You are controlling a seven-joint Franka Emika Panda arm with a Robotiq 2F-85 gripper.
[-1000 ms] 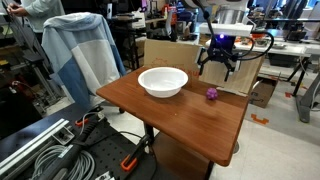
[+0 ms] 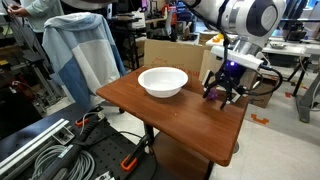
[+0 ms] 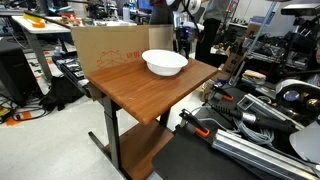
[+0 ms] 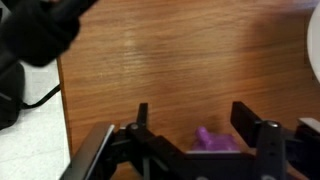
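A small purple object (image 4: 213, 140) lies on the brown wooden table, seen low in the wrist view between my gripper's (image 4: 190, 116) dark fingers. The two fingertips stand apart, with bare wood showing between them. In exterior view 1 my gripper (image 2: 219, 97) is down near the tabletop around the purple object (image 2: 210, 94), which the fingers partly hide. Whether either finger touches it, I cannot tell. To the gripper's left in that view sits a white bowl (image 2: 163, 91), which looks empty.
The wooden table (image 2: 185, 120) is clear toward its front. A cardboard panel (image 3: 108, 48) stands along one side. Rails, cables and tools cover a dark bench (image 3: 215, 160) beside the table. Only the bowl's edge (image 4: 315, 45) enters the wrist view.
My arm has come down from above the table to the purple object. The object and the white bowl appear to have stayed in place.
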